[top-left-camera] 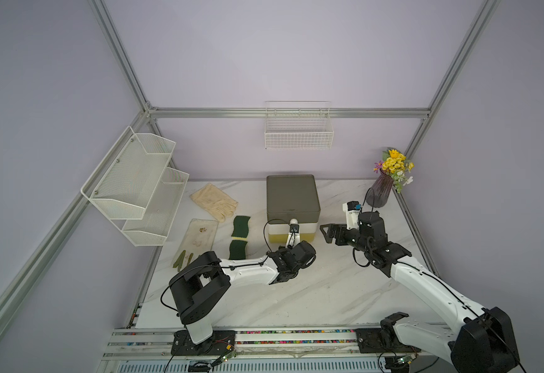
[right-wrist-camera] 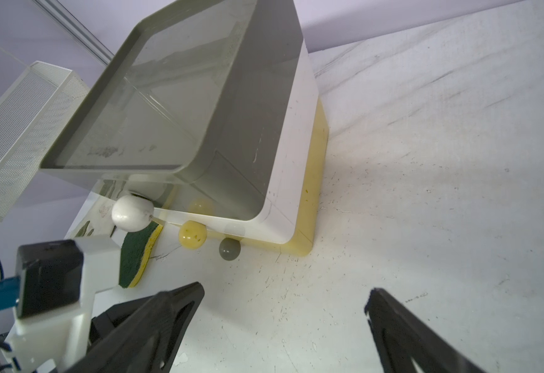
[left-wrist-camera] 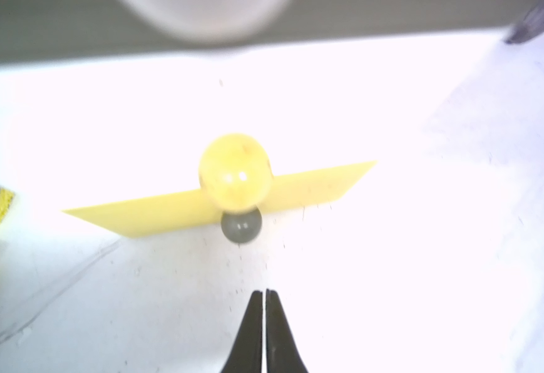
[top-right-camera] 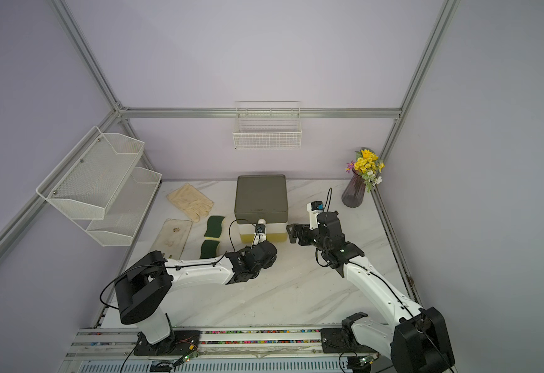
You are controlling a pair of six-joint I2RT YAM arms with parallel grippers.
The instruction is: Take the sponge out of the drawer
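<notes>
A drawer unit with a grey top (top-left-camera: 291, 194), a white middle and a yellow base stands at the table's centre. On its front sit a white knob (right-wrist-camera: 133, 212), a yellow knob (left-wrist-camera: 235, 172) and a grey knob (left-wrist-camera: 241, 225). My left gripper is shut, its fingertips together with nothing between them; the knobs lie ahead of it, outside its fingers. In the right wrist view my right gripper is open and empty, to the right of the unit's front. Two green and yellow sponges (top-left-camera: 240, 226) lie left of the unit; the drawer's inside is hidden.
A beige glove (top-left-camera: 214, 202) and a tray (top-left-camera: 197, 239) lie at the left. White mesh shelves (top-left-camera: 132, 177) hang on the left wall, and a vase of flowers (top-left-camera: 380, 189) stands back right. The front table surface (top-left-camera: 321, 295) is clear.
</notes>
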